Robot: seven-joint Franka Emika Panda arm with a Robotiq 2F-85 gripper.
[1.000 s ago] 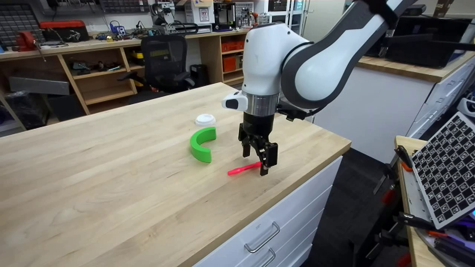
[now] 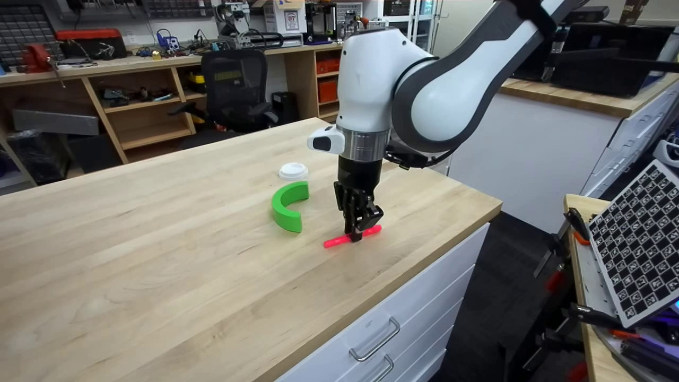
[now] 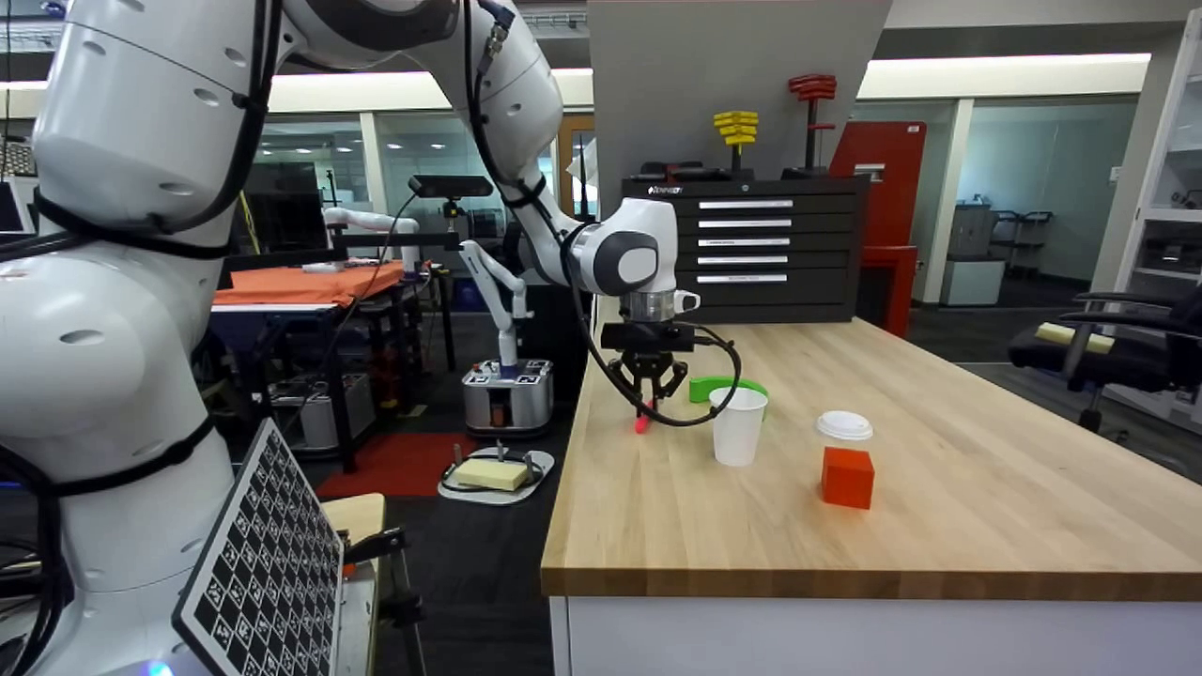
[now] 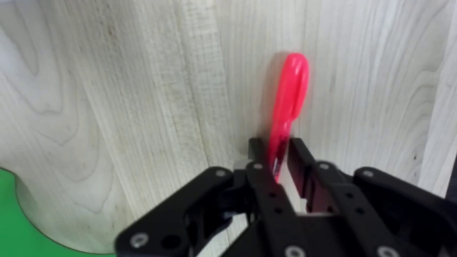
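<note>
A pink-red marker or pen [image 4: 290,90] lies on the wooden table, its far part clear of the fingers in the wrist view. My gripper is low over it, one finger on either side of the shaft. The fingers are drawn close together, and a narrow strip of wood shows between the shaft and the right finger lower down. Whether both fingers press on it is unclear. In the first exterior view, both ends of the marker [image 2: 337,242] stick out past the gripper [image 2: 354,235].
A green arc-shaped block [image 2: 284,213] lies nearby, with a white lid [image 2: 293,171] behind it. A white cup [image 3: 738,430] and an orange-red block [image 3: 847,478] stand on the table in the second exterior view. Bare tabletop [image 2: 159,267] spreads widely on one side.
The wide-spread fingers have come close together around the marker. The arm has shifted slightly left, and the marker's right end now shows beyond the gripper.
</note>
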